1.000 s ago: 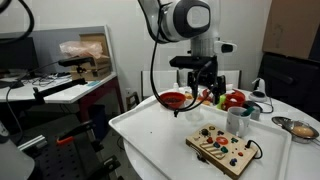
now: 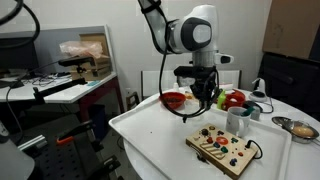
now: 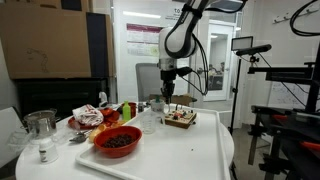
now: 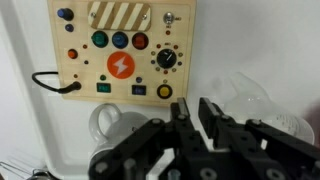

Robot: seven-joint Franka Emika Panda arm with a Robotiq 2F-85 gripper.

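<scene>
My gripper hangs over the table, its two black fingertips a small gap apart with nothing visible between them. In the wrist view, a wooden board with buttons, a knob and switches [image 4: 122, 65] lies ahead of the fingers. A pale mug [image 4: 122, 130] stands just left of them, its handle towards the board. To the right is a clear container [image 4: 255, 105], partly covered by the gripper. From the first exterior view, the gripper [image 2: 207, 104] is above the table behind the board [image 2: 222, 148], left of the mug [image 2: 238, 121].
A red bowl [image 3: 118, 141] with dark contents sits on the white tabletop [image 3: 190, 155]. Several colourful items [image 2: 236, 99] crowd the back behind the mug. A metal pan [image 2: 299, 129] stands at the far right. The table's front left is clear.
Over the last second the gripper has come down a little behind the board. The board and mug have stayed in place.
</scene>
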